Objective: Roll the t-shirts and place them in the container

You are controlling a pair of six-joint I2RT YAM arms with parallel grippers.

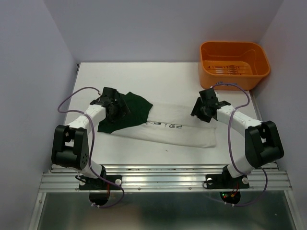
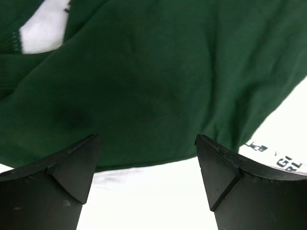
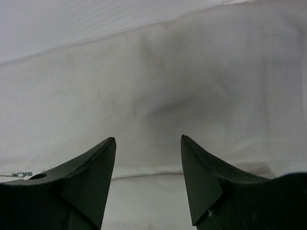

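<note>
A t-shirt, green in its left part and white with black lettering in the rest, lies rumpled on the table. My left gripper (image 1: 120, 110) hangs open over the green shirt, which fills much of the left wrist view (image 2: 144, 86); nothing is between its fingers. My right gripper (image 1: 200, 113) is open over the white shirt's upper right part, with plain white fabric (image 3: 148, 76) below its empty fingers in the right wrist view.
An orange bin (image 1: 234, 81) stands at the back right, just behind the right arm. The white table (image 1: 144, 76) is bare behind the shirts and along its front edge. Grey walls border the sides and back.
</note>
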